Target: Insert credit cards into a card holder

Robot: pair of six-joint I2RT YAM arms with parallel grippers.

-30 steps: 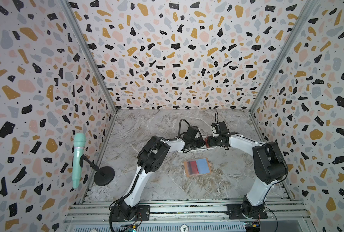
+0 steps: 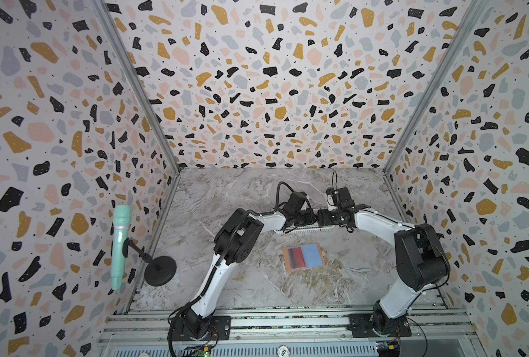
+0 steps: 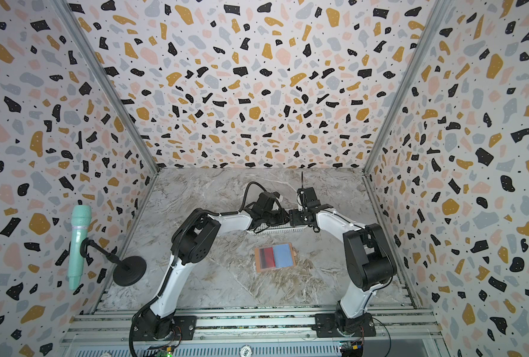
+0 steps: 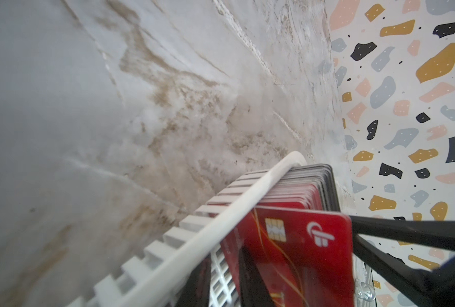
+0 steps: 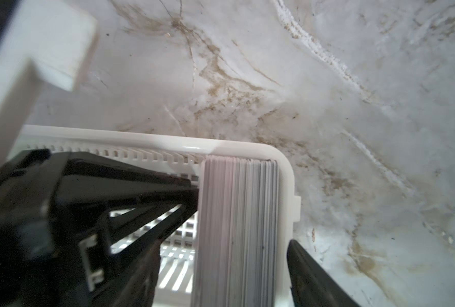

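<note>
In the right wrist view, an upright stack of cards (image 5: 236,225) stands at one end of the white slotted tray (image 5: 227,146). My right gripper is open, with its fingers spread on both sides of the stack. The left wrist view shows a red card (image 4: 309,250) with a gold chip at the front of that stack. My left gripper is part open beside this card, with no card visible between its tips. A brown flat holder (image 2: 287,266) with a red panel and a blue panel lies in front of the tray.
Both grippers are close together over the tray. A green microphone (image 2: 121,247) on a black stand (image 2: 160,271) is at the far left. The marble table (image 2: 216,196) is clear behind the tray and to both sides of the holder.
My right gripper has shifted slightly and its forearm has swung outward. The red card that showed between the grippers in the top left view is now covered there by their black fingers. My left gripper is almost where it was.
</note>
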